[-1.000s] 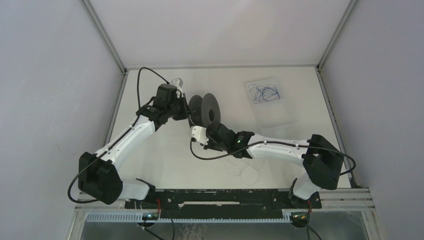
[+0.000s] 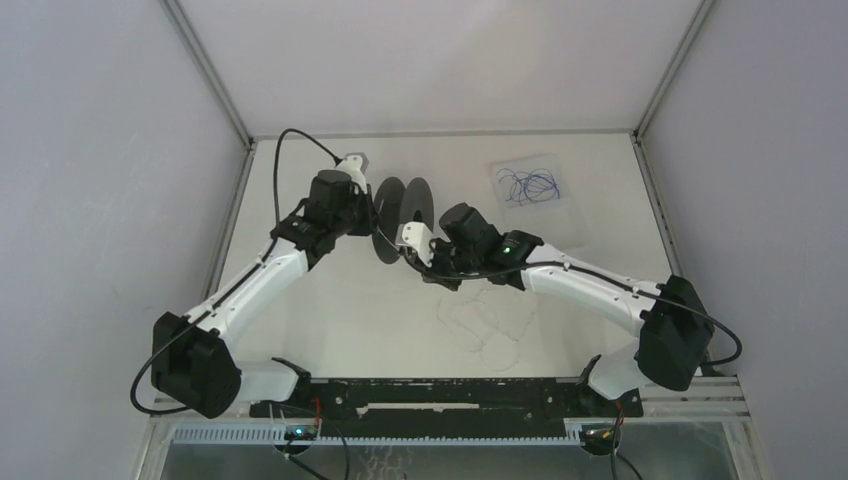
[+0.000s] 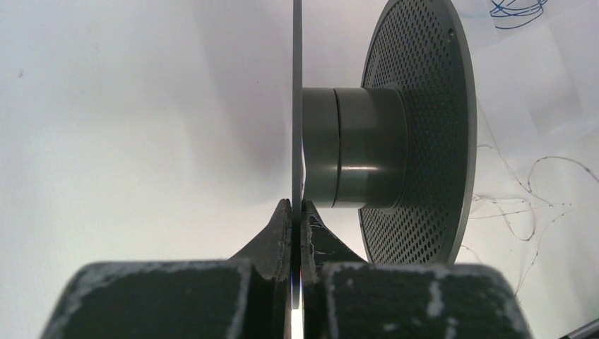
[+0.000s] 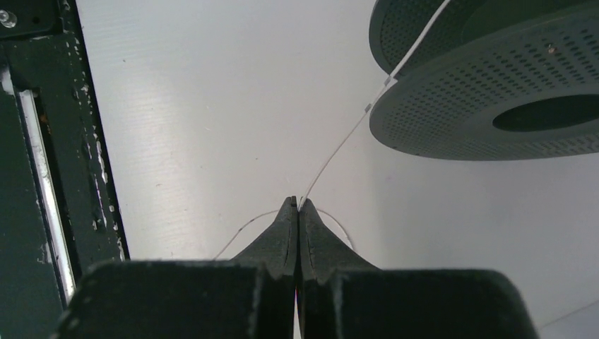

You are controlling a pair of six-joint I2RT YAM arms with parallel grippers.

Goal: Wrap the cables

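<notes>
A dark grey spool (image 2: pixel 418 196) with two perforated flanges stands between my arms. In the left wrist view one flange (image 3: pixel 297 85) is seen edge-on, and my left gripper is shut on its rim. The spool's core (image 3: pixel 371 148) and other flange (image 3: pixel 452 134) lie to the right of it. A thin white cable (image 4: pixel 337 147) runs from the spool down to my right gripper, which is shut on it at the fingertips. Beyond those fingers, loose cable (image 4: pixel 244 226) curves over the table. Strands of thin cable (image 3: pixel 530 191) also lie loosely there.
A clear bag (image 2: pixel 505 168) with a coiled blue cable (image 2: pixel 532 186) lies at the back right of the white table (image 2: pixel 600 300). Free surface is left in front of the spool. A dark rail (image 2: pixel 430 392) bounds the front edge.
My right gripper has moved away from the front edge, slightly to the right, with the cable stretched from the spool. The left arm and spool have shifted slightly, and the spool's flanges have turned a little.
</notes>
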